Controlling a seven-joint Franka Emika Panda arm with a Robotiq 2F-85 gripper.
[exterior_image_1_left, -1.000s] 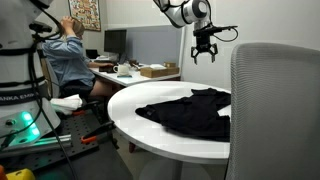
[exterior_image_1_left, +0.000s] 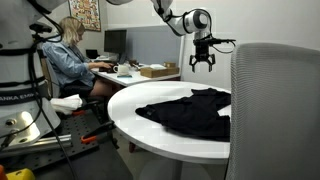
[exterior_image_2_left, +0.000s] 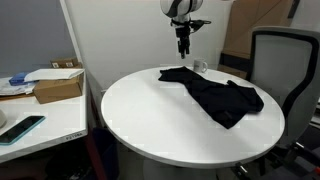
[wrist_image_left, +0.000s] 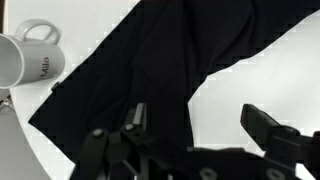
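A black cloth (exterior_image_1_left: 190, 118) lies spread and rumpled over the white round table (exterior_image_2_left: 140, 112). Part of it reaches toward the back of the table, and one end lies near the front right in exterior view 2. Above the back end of the cloth hangs my gripper (exterior_image_2_left: 183, 50), open and clear of the tabletop. In the wrist view the gripper has its fingers far apart; the cloth (wrist_image_left: 165, 45) lies below, under the left finger, with bare white table under the right one.
A white mug (exterior_image_2_left: 199, 66) with lettering stands at the table's back edge, close by the cloth. A grey chair back (exterior_image_1_left: 272, 110) stands at the table's side. The left part of the table is bare. Cardboard boxes (exterior_image_2_left: 58, 90) sit on a separate desk, and a person sits farther off.
The arm and gripper have come down somewhat above the far side of the table. The cloth lies as before. The seated person has shifted posture.
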